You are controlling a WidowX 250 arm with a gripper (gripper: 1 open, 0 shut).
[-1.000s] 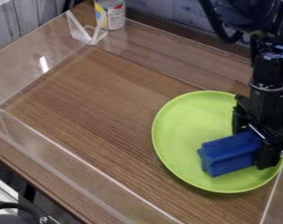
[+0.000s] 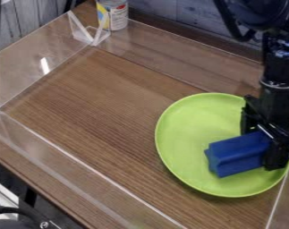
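Note:
A green plate (image 2: 189,134) lies on the wooden counter at the right of the camera view, with a blue block (image 2: 235,156) on its right half. My black gripper (image 2: 265,141) is at the right end of the block, over the plate's right side. The detail of its fingers is dark and partly hidden, but it stands open around or against the block's end.
A can (image 2: 112,14) and a clear plastic piece (image 2: 89,29) stand at the back left. The middle and left of the counter (image 2: 93,98) are bare, with clear edging along the left.
The gripper and arm have shifted very slightly; the block and plate look almost unchanged.

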